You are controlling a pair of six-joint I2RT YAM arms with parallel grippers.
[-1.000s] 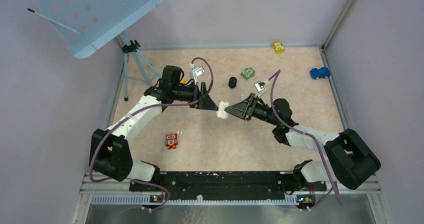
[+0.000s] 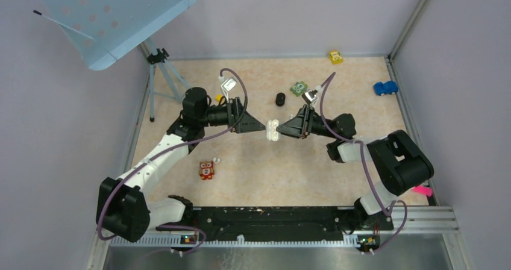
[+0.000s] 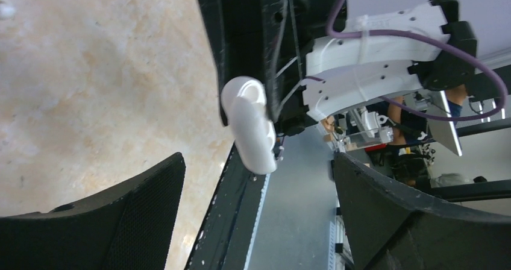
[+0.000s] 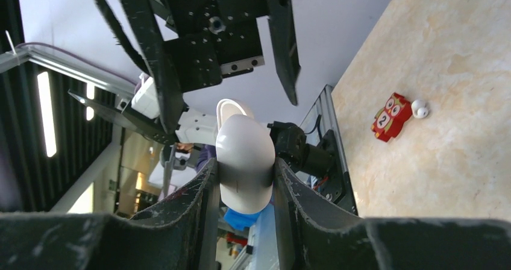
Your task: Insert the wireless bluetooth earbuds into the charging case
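Observation:
The white charging case [image 2: 273, 131] hangs over the middle of the table, with my right gripper shut on it. It looks hinged open, two rounded white halves showing in the left wrist view. Facing it, my left gripper has its fingers wide apart and nothing between them; the case lies beyond its tips. Whether those fingers touch the case cannot be told from above. Small white pieces, which look like earbuds, lie on the table: one spot [image 2: 217, 160] is beside the red owl, another [image 2: 292, 117] is behind the right gripper.
A red owl toy [image 2: 206, 170] sits at front left. Farther back are a black oval object [image 2: 280, 99], a green toy [image 2: 299, 88] and a yellow car [image 2: 335, 56]. A blue car [image 2: 385, 88] stands at the right. The front middle of the table is bare.
My left gripper has drawn back a little to the left, still open. The case has turned in my right gripper's hold and shifted slightly right as the right arm swung inward.

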